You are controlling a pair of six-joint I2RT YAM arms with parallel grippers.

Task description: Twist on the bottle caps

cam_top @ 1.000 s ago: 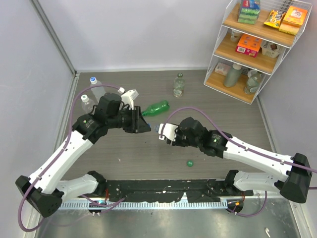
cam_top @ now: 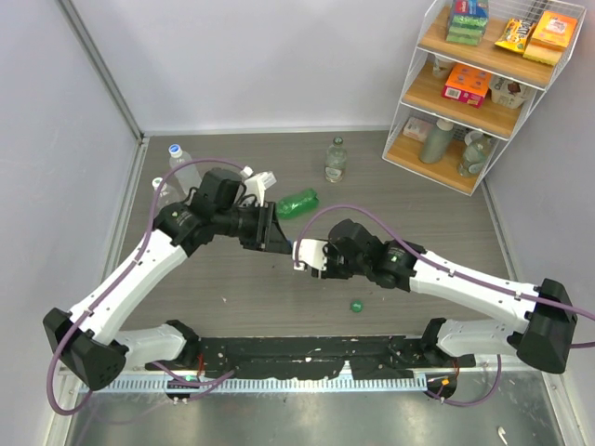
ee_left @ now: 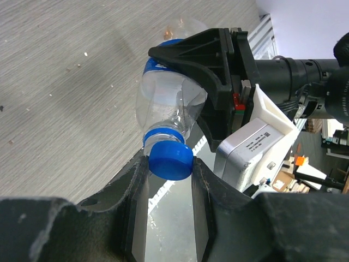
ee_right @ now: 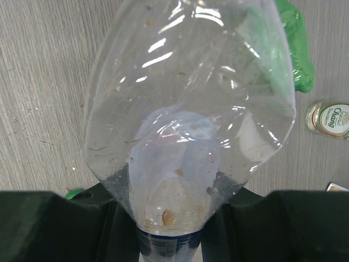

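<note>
My left gripper is shut on a blue cap (ee_left: 170, 161), which sits at the neck of a clear plastic bottle (ee_left: 163, 101); whether it is threaded I cannot tell. My right gripper is shut on that bottle (ee_right: 185, 82), seen end-on in the right wrist view. In the top view both grippers meet over the middle of the table. A loose green cap (cam_top: 356, 306) lies near the front.
A green bottle (cam_top: 297, 203) lies behind the grippers; a glass bottle (cam_top: 336, 163) stands farther back. Two clear bottles (cam_top: 184, 170) stand at back left. A shelf (cam_top: 497, 116) fills the back right; the front table (cam_top: 260, 307) is largely clear.
</note>
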